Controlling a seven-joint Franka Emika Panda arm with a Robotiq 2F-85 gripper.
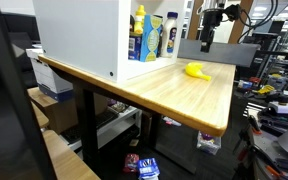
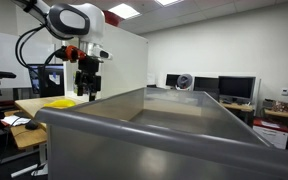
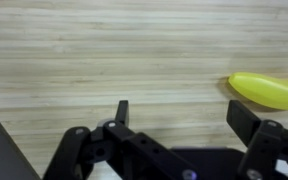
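A smooth yellow object shaped like a banana point(image 3: 271, 91) lies on the wooden table at the right edge of the wrist view, its far end cut off. The same yellow thing shows in exterior view 1 on the tabletop point(image 1: 149, 92). My gripper is open, its two fingers wide apart with only bare wood between them. It hangs above the table, apart from the yellow object, which sits off to one side beyond the right finger point(image 3: 243, 119).
A white partition point(image 1: 84, 35) stands on the table. Beside it are a yellow-and-blue container point(image 1: 149, 40) and a white bottle point(image 1: 170, 35). In exterior view 2 a grey panel point(image 2: 174, 135) fills the foreground. The wood around the yellow object looks clear.
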